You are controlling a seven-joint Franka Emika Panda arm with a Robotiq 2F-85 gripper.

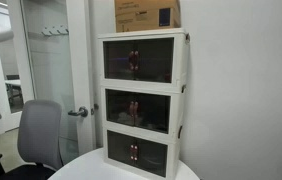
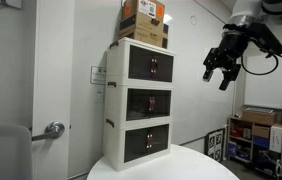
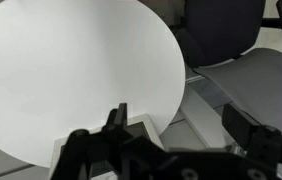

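A white three-tier cabinet (image 1: pixel 98 90) with dark doors and reddish handles stands on the round white table (image 2: pixel 196 165). All its doors appear closed, including the top pair (image 2: pixel 150 66), the middle pair (image 2: pixel 148 103) and the bottom pair (image 2: pixel 146 142). My gripper (image 2: pixel 216 79) hangs in the air to the right of the cabinet in exterior view 2, well apart from it. Its fingers are spread, with nothing between them. From the wrist, the bare tabletop (image 3: pixel 81 65) lies below; dark fingers (image 3: pixel 120 116) show along the bottom edge.
A cardboard box (image 2: pixel 144 24) rests on the cabinet. An office chair (image 1: pixel 40 135) stands beside the table, near a door with a handle (image 1: pixel 78 112). Shelves with boxes (image 2: pixel 262 135) fill the far right. The visible tabletop around the cabinet is clear.
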